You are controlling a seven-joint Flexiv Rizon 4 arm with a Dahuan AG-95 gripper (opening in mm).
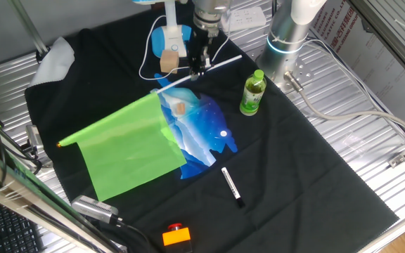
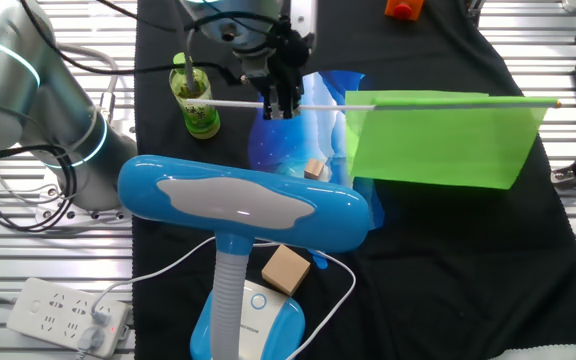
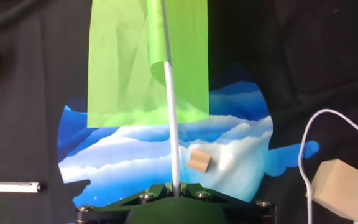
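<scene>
My gripper (image 1: 197, 73) is shut on the white pole of a green flag, held above the black cloth. In the wrist view the white pole (image 3: 172, 118) runs straight away from between the fingers. The green flag cloth (image 1: 129, 147) spreads to the left in exterior view 1, partly covering a blue cloud-patterned sheet (image 1: 201, 123). Exterior view 2 shows the pole (image 2: 323, 106) extending past both sides of the gripper (image 2: 281, 108), with the flag (image 2: 443, 140) hanging from its far part.
A green-capped bottle (image 1: 253, 93) stands close to the pole's near end. A small wooden block (image 3: 199, 160) sits on the blue sheet, a larger one (image 2: 285, 269) beside the lamp (image 2: 243, 205). A marker (image 1: 232, 186) and an orange box with a red button (image 1: 176, 235) lie toward the front.
</scene>
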